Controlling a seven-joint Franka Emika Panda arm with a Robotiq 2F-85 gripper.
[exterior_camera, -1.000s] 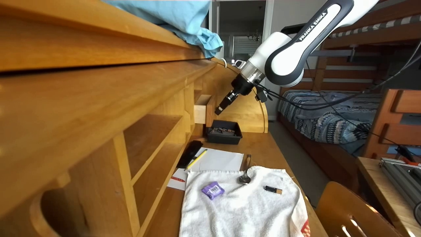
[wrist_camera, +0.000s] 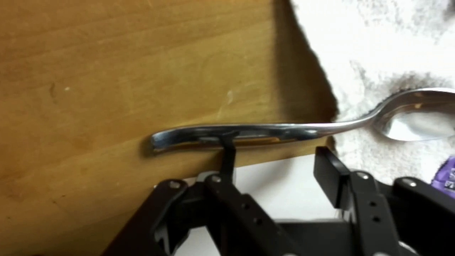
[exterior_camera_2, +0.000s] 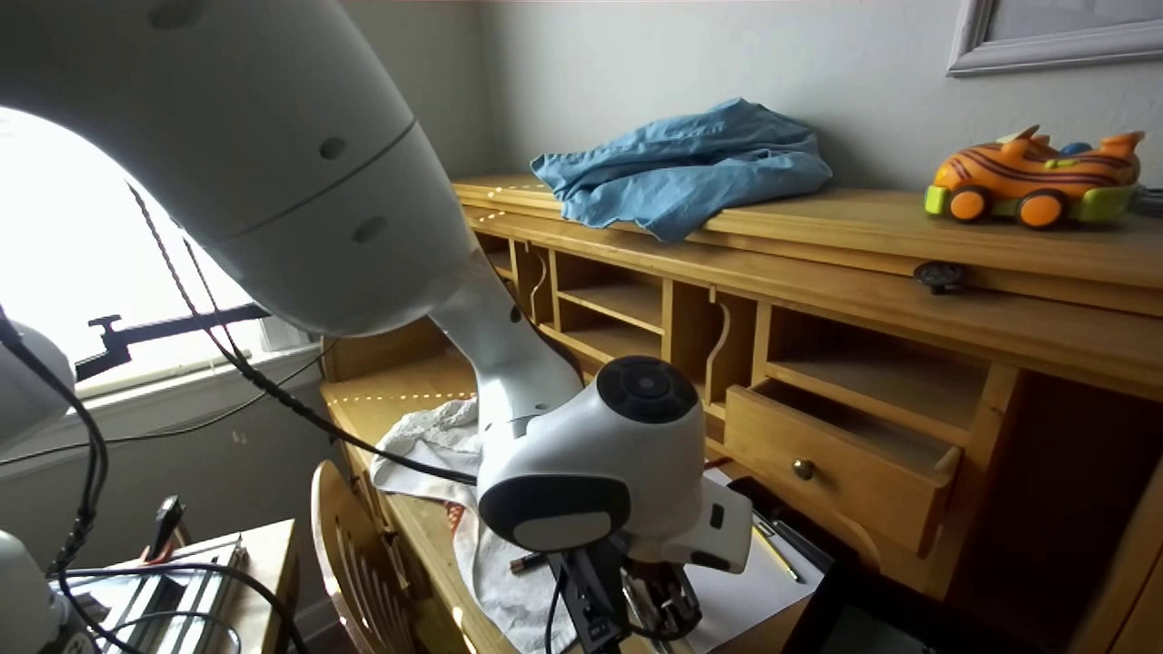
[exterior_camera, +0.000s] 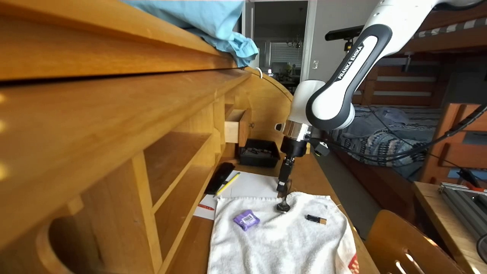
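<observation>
A metal spoon (wrist_camera: 273,131) lies with its handle on the wooden desk and its bowl (wrist_camera: 420,115) on the white towel. My gripper is low over the desk, part open, at the handle. The left finger (wrist_camera: 228,160) reaches the handle's near edge and seems to overlap it; whether it touches cannot be told. The right finger (wrist_camera: 330,170) is apart, short of the handle. Nothing is gripped between them. In exterior view 1 the gripper (exterior_camera: 281,186) hides most of the handle, while the spoon's bowl (exterior_camera: 283,207) shows on the towel.
The towel (exterior_camera: 274,246) also bears a purple packet (exterior_camera: 246,219) and a battery (exterior_camera: 315,219). Paper (exterior_camera: 251,185), a yellow pencil (exterior_camera: 227,184) and a black tray (exterior_camera: 259,158) are behind. An open drawer (exterior_camera_2: 834,469) juts from the cubbies.
The arm has come down and towards the towel from above the black tray, and the gripper now points steeply down at the spoon handle. The spoon, packet and battery look unmoved.
</observation>
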